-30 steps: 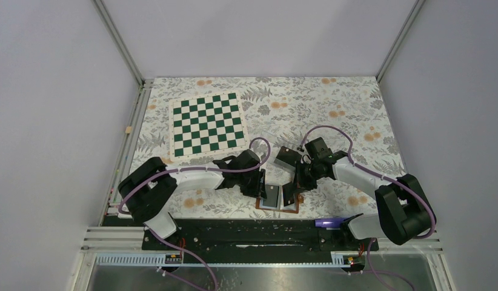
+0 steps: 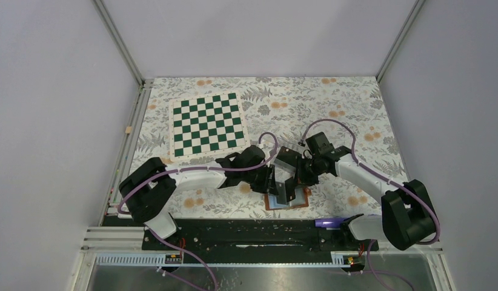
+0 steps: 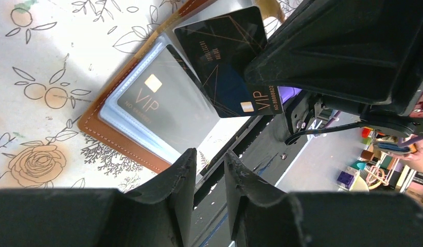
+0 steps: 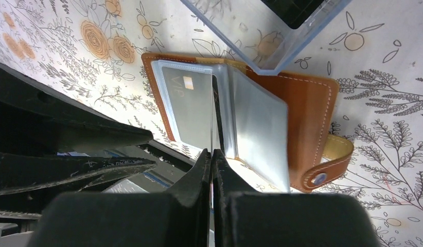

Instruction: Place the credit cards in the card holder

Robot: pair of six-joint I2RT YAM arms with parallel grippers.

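Note:
The open brown card holder lies at the front of the table, a grey VIP card in its left clear sleeve. Above it my right gripper is shut on a black VIP card, seen edge-on as a thin line in the right wrist view and tilted over the holder in the left wrist view. My left gripper is just left of that, over the holder's near edge, its fingertips slightly apart with nothing seen between them.
A clear tray with dark cards lies just behind the holder. A checkered board is at back left. The back right of the table is free. The table's front edge is close to the holder.
Both grippers have shifted right, the right one carrying the black card. The card holder also sits farther right than before.

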